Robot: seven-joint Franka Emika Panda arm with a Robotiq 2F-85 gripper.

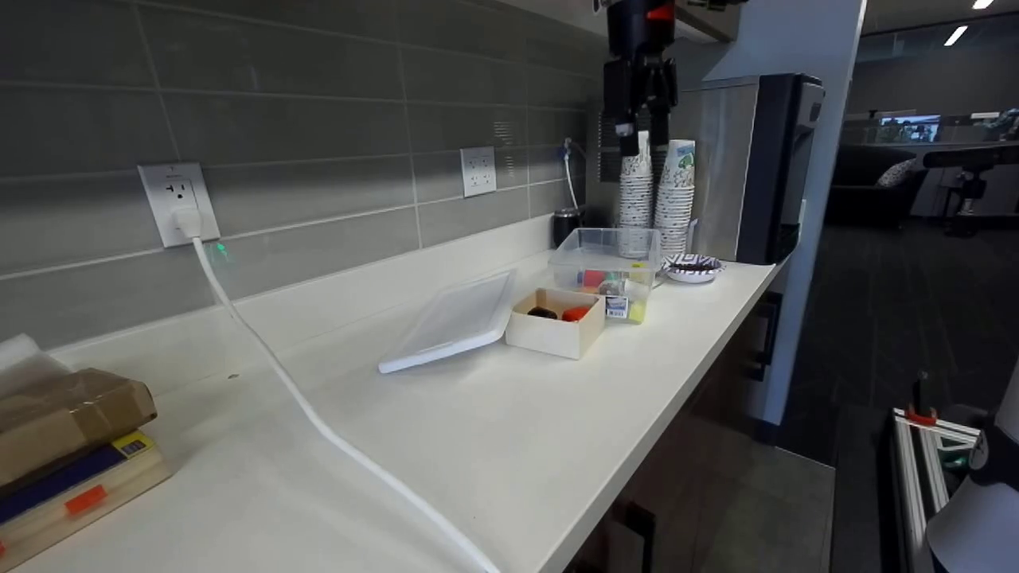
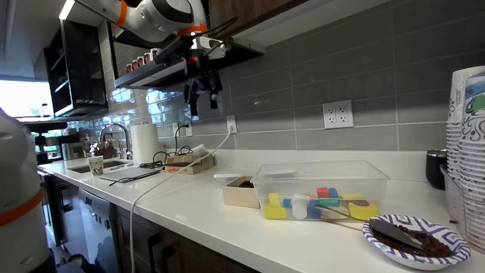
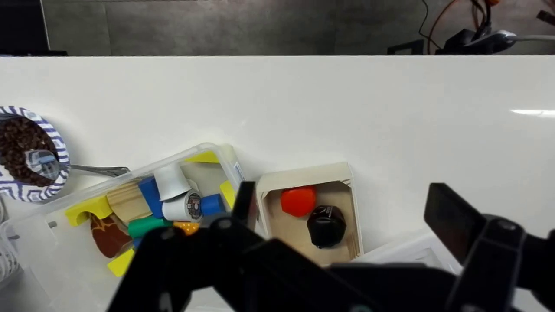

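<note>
My gripper (image 2: 204, 107) hangs open in the air, well above the counter, with nothing between its fingers. Seen in the wrist view, a small open wooden box (image 3: 307, 176) lies below the gap between the fingers. Inside it are a red object (image 3: 298, 200) and a black one (image 3: 326, 226), side by side. A clear plastic bin (image 2: 320, 175) stands beside the box, holding several coloured blocks such as a green block (image 3: 147, 226) and a white roll (image 3: 182, 206). In exterior view 1 a white lid (image 1: 456, 320) leans against the box's other side.
A patterned bowl (image 2: 417, 260) of dark beans with a spoon or tongs stands past the bin. Stacked paper cups (image 1: 675, 205) rise behind. A white cable (image 1: 329, 434) crosses the counter. The counter's front strip (image 3: 312, 109) is clear.
</note>
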